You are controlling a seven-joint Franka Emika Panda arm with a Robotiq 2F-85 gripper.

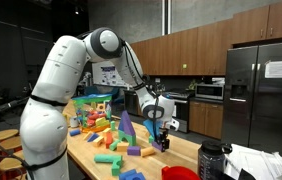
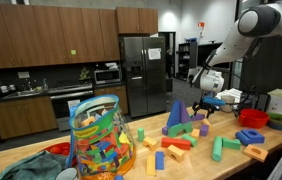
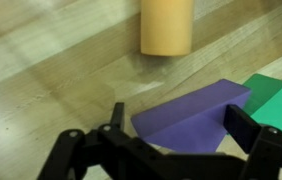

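Observation:
In the wrist view my gripper is open, its dark fingers spread wide. A purple block [image 3: 193,116] lies in the space between them, its right end close to the right finger. Whether either finger touches it I cannot tell. A green block [image 3: 276,103] sits against the purple block's right side, partly hidden by that finger. Above them in the same view is a light-orange block [image 3: 167,27]. From outside, the gripper [image 1: 161,140] points down low over the wooden table, among the blocks.
Many coloured blocks spread over the table, including a tall purple triangular block [image 2: 177,117] and a green block [image 2: 217,149]. A clear tub [image 2: 102,142] of blocks stands at one side. A red bowl [image 1: 179,173] and a black canister [image 1: 212,158] stand near the other edge.

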